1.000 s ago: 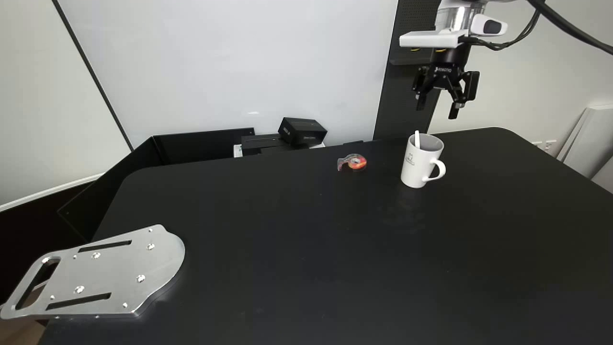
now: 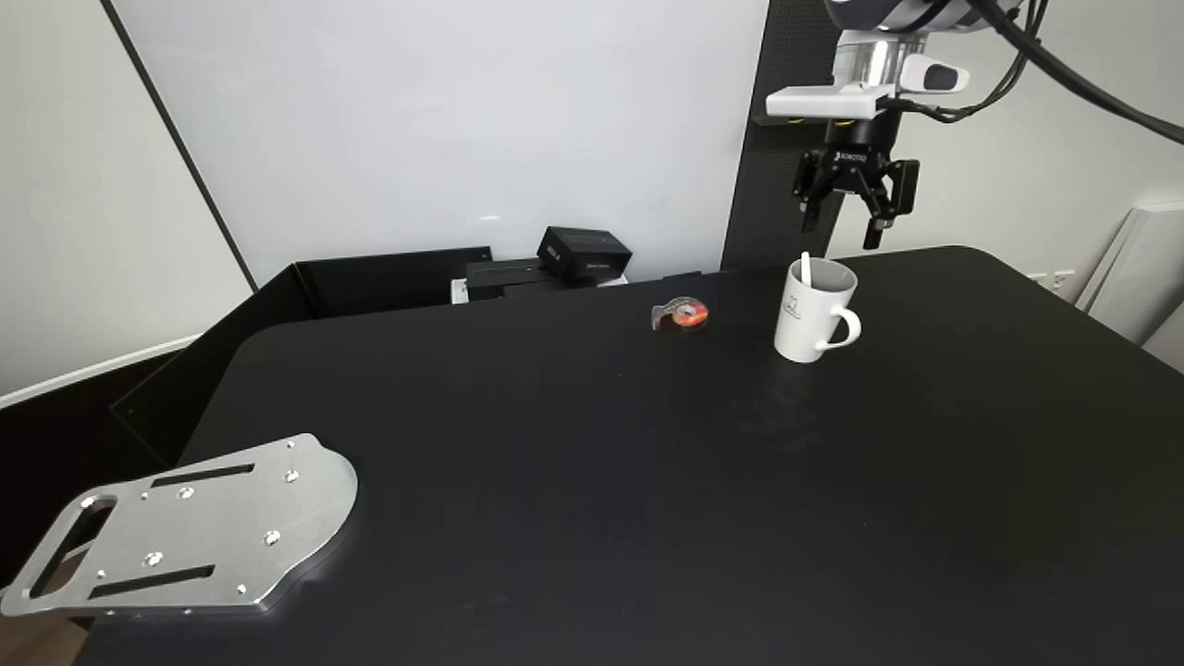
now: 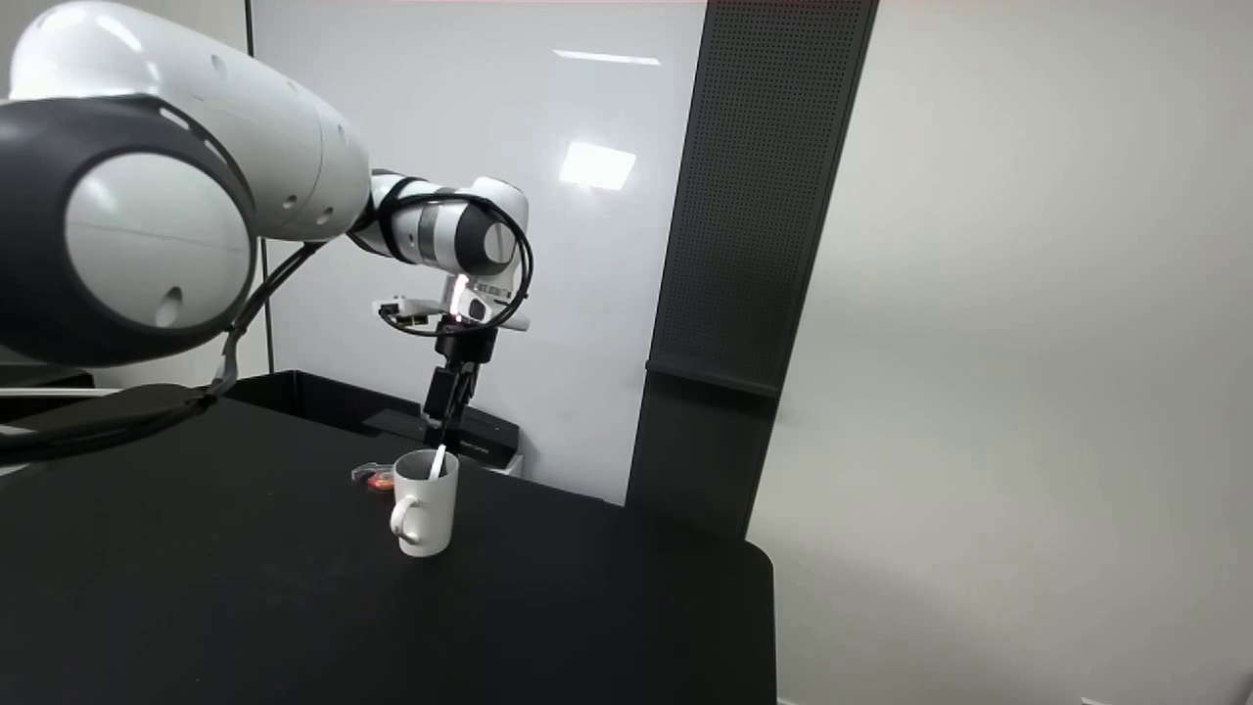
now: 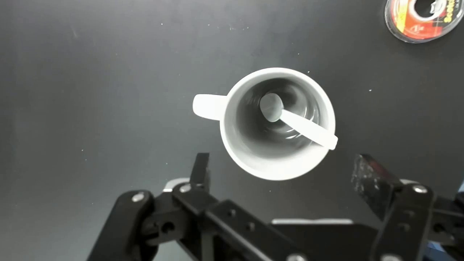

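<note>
A white mug [image 2: 801, 326] stands upright on the black table, its handle to the right in exterior view 1. Inside leans a white spoon [image 4: 307, 128]; its bowl rests low in the mug and its handle end pokes over the rim. Above the mug hangs my gripper [image 2: 841, 235], pointing down, its fingers wide apart and empty. From the wrist, the mug [image 4: 278, 167] lies just beyond the gap between the fingers, touching neither. The gripper [image 3: 438, 437] also shows above the mug in exterior view 2, seen nearly edge-on.
A clear tape dispenser with an orange-red label [image 2: 688, 314] lies left of the mug. A metal plate [image 2: 211, 533] sits at the table's near left corner. Behind the far edge, a black box [image 2: 585, 254] rests in a dark tray. The table's middle is bare.
My gripper has come down toward the mug and shifted slightly left in exterior view 1, staying open. The mug, spoon and tape have not moved.
</note>
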